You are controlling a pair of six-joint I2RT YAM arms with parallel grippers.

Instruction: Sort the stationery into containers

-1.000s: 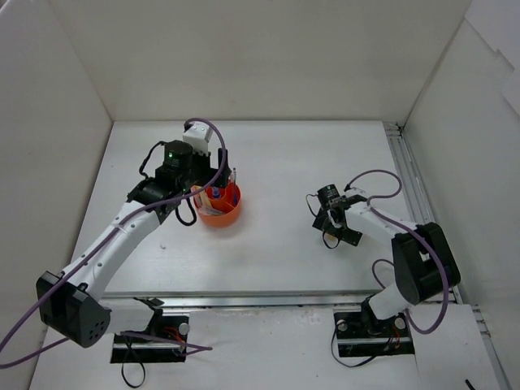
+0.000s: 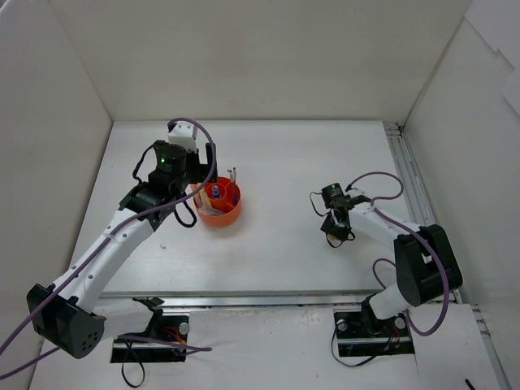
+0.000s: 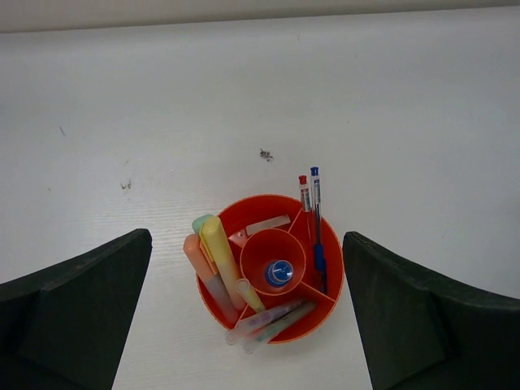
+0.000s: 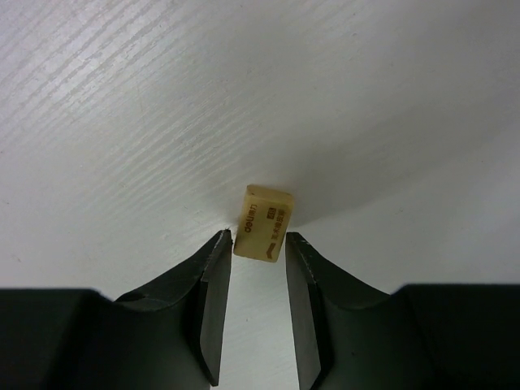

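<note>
An orange divided container (image 2: 221, 218) holds highlighters, pens and markers in its compartments; in the left wrist view it (image 3: 317, 321) shows a blue item in the centre cup. My left gripper is open high over it, nothing between its fingers. A small tan block with printing, likely an eraser (image 4: 262, 223), lies alone on the table at the right. My right gripper is at that block, part open, its fingertips at either side of the lower end; I cannot tell whether they touch it.
The white table (image 2: 276, 162) is otherwise clear between the arms and toward the back. Walls enclose it at the back and sides, and a metal rail (image 2: 268, 299) runs along the front edge.
My left arm has drawn slightly left from over the container. The right gripper has shifted a little to the right at the block, its fingers looking narrower.
</note>
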